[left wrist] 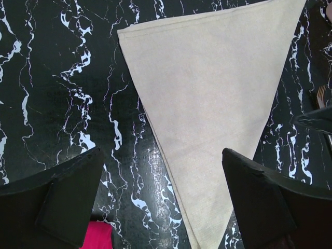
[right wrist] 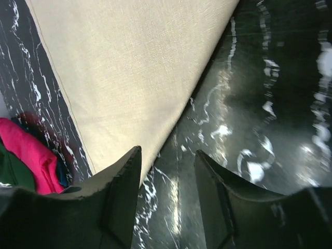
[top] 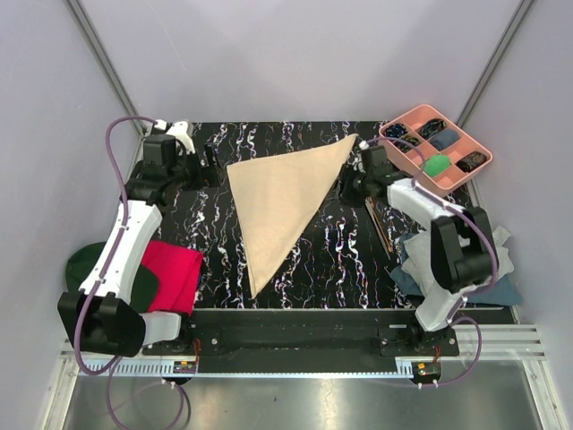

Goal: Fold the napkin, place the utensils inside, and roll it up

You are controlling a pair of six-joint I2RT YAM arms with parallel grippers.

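Observation:
The beige napkin (top: 273, 197) lies folded into a triangle-like shape on the black marble mat, also filling the middle of the left wrist view (left wrist: 197, 93). My left gripper (top: 208, 166) hangs open left of it, nothing between its fingers. My right gripper (top: 345, 188) is open at the napkin's right edge; in the right wrist view its fingertips (right wrist: 136, 155) are beside that edge, nothing between them. The utensils (top: 379, 228) lie to the right, partly under the right arm; a fork (left wrist: 320, 96) shows in the left wrist view.
A pink divided bin (top: 428, 184) with folded cloths stands at the back right. Red cloth (top: 175, 273) and green cloth lie at the left front, grey and blue cloths (top: 501, 287) at the right front. The front middle of the mat is clear.

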